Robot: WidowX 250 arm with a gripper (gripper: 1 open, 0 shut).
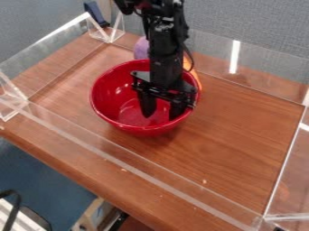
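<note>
My black gripper (164,101) reaches down from the top centre into a large red bowl (115,97), its fingers low over the bowl's inside, toward the right half. Whether the fingers are open or shut, or hold anything, is unclear at this size. Behind the bowl, partly hidden by it and the arm, are a purple object (141,50) and an orange object (192,70).
The wooden table (229,153) is bordered by clear plastic walls. Its right half and front left are clear. A blue object (94,13) is at the top left, beyond the table.
</note>
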